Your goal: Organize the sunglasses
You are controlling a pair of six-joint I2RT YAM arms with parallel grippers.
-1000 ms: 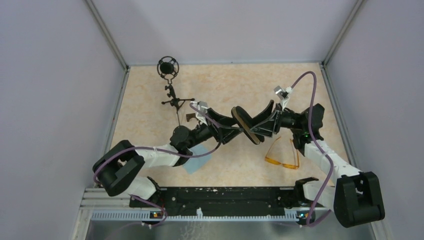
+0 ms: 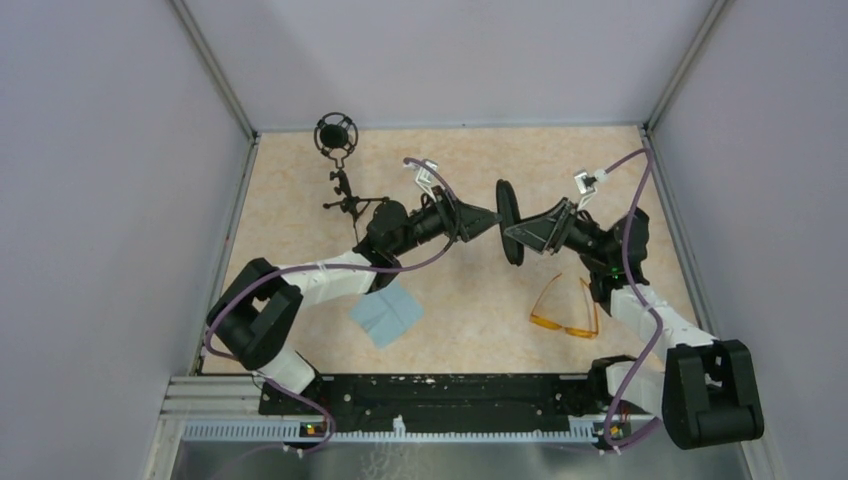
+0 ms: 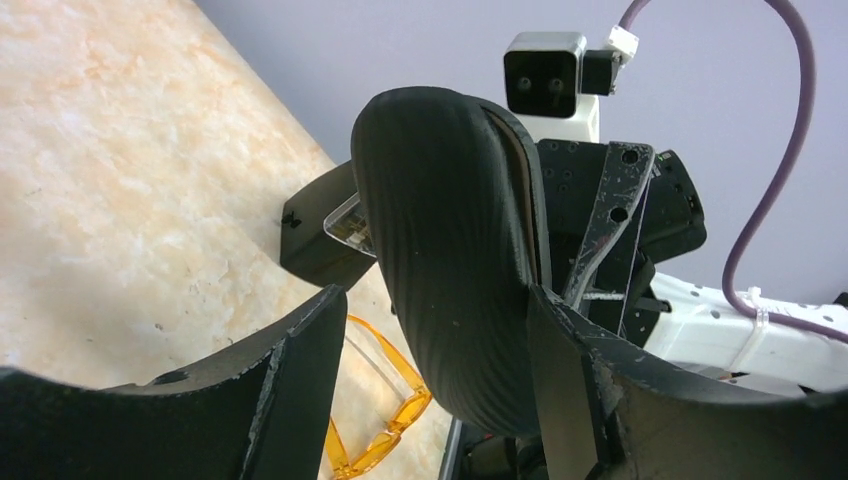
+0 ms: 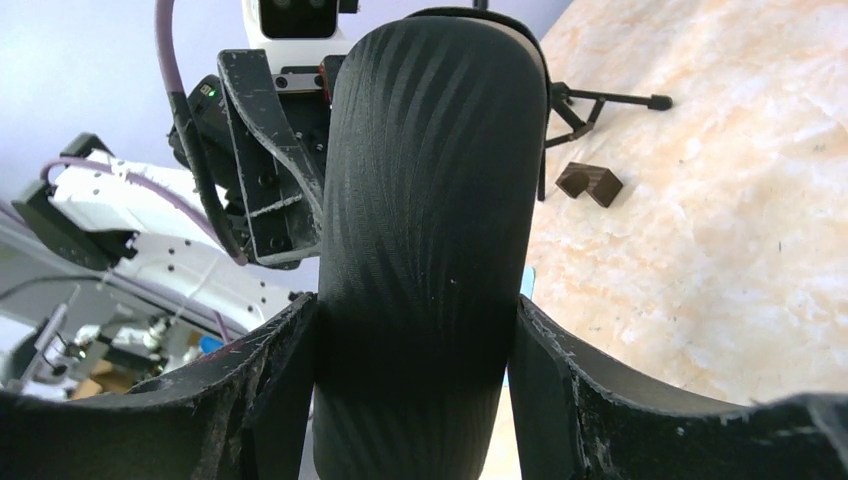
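Note:
A black ribbed case (image 2: 509, 222) hangs upright above the table between my two grippers. From its left side, my left gripper (image 2: 492, 218) reaches up to it. In the left wrist view the right finger (image 3: 560, 375) overlaps the case's zipped edge, while a gap shows beside the left finger (image 3: 300, 375). Opposite, my right gripper (image 2: 515, 232) has the case (image 4: 425, 240) filling the space between its fingers, both tips against its sides. How firmly either gripper grips is unclear. Orange sunglasses (image 2: 564, 327) lie on the table at the right, temples unfolded.
A blue cloth (image 2: 388, 315) lies at front left, partly under the left arm. A black stand with a round head (image 2: 336, 135) occupies the back left. In the right wrist view a small brown block (image 4: 597, 184) sits on the table. The back middle is clear.
The case has moved to the right and turned from slanted to nearly upright. My left gripper has moved right and towards the back; the right one has shifted slightly. The sunglasses have not moved.

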